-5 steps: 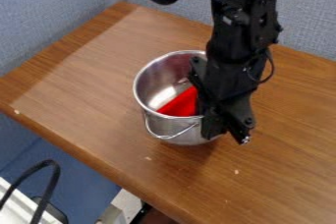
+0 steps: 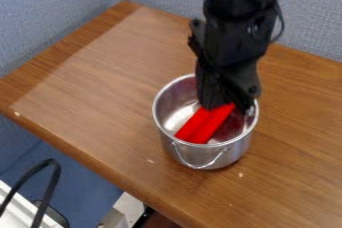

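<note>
A steel pot (image 2: 187, 152) with a thin wire handle stands on the wooden table near the middle of the view. A red object (image 2: 203, 124) lies inside it. My black gripper (image 2: 230, 97) is over the back of the pot, its lower end at or inside the rim, partly covering the pot's opening. The fingertips are hard to make out, and nothing held shows; the gripper looks shut.
Bare wooden table (image 2: 80, 72) is free to the left and right. Grey padded walls stand behind it. At the lower left, beyond the table's edge, are a blue surface, a black cable and white items.
My gripper has risen from the pot's front right side to over its back part. The pot has shifted slightly right and its inside shows more of the red object.
</note>
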